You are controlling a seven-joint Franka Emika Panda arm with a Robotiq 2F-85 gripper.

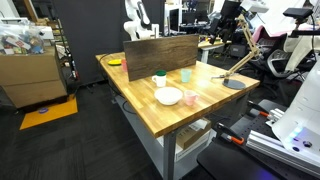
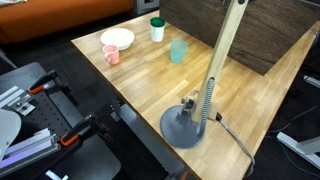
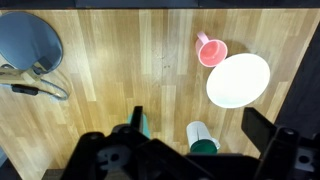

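Note:
My gripper is open above the wooden table, with nothing between its fingers. In the wrist view a pink cup lies beyond the fingers, close beside a white bowl. A white cup with a dark green top shows low, between the two fingers but far beneath them. One finger partly covers the teal cup. From the second exterior view, the bowl, pink cup, green-topped cup and teal cup stand apart on the tabletop.
A lamp with a round grey base and tall wooden arm occupies one end of the table, its cable trailing nearby. A brown panel stands along the back. Bare wood lies between the lamp and the cups.

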